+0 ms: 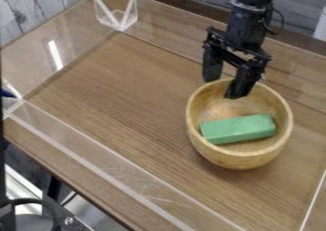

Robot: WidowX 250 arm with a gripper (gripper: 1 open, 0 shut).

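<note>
My black gripper (234,71) hangs at the upper right, just above the back rim of a wooden bowl (279,116), its fingers apart with nothing seen between them. In the bowl lies a green rectangular block (238,129), toward the front.
The wooden table (109,99) is largely clear at the left and middle. A small translucent object (116,13) stands at the back left. Dark cables or parts (38,218) are at the lower left corner.
</note>
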